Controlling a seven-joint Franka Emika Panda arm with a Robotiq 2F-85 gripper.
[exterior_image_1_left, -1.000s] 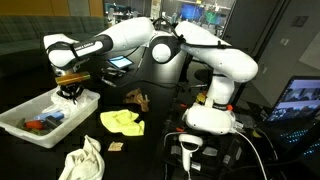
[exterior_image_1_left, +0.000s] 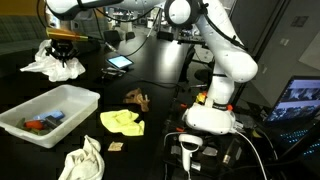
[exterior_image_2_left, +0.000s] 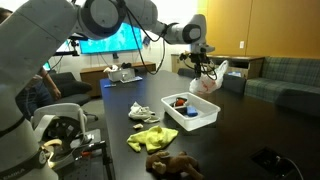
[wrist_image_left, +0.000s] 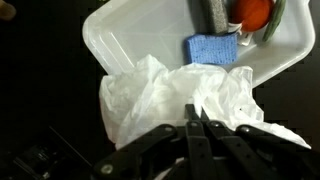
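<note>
A crumpled white cloth or plastic bag (exterior_image_1_left: 58, 66) hangs in the air beyond the far side of the white bin, with my gripper (exterior_image_1_left: 61, 45) shut on it. Seen from the wrist, the white material (wrist_image_left: 150, 100) spreads around and under the fingertips, partly covering the bin (wrist_image_left: 108, 45). The exterior view 2 has the bag (exterior_image_2_left: 222, 76) dangling above the bin (exterior_image_2_left: 204, 112), clear of the table. Inside the bin are a blue sponge-like block (wrist_image_left: 211, 49), a red-orange round item (wrist_image_left: 252, 13) and a dark object (wrist_image_left: 216, 15).
A yellow cloth (exterior_image_1_left: 122, 122) and another white cloth (exterior_image_1_left: 85, 160) lie in front of the bin. A brown toy-like object (exterior_image_2_left: 172, 162) and a tablet-like device (exterior_image_1_left: 120, 61) are also on the dark table. Bare tabletop lies right of the yellow cloth.
My gripper has risen from the bin and moved up and to the left in exterior view 1, carrying the white material out with it. The bin and cloths on the table have stayed put.
</note>
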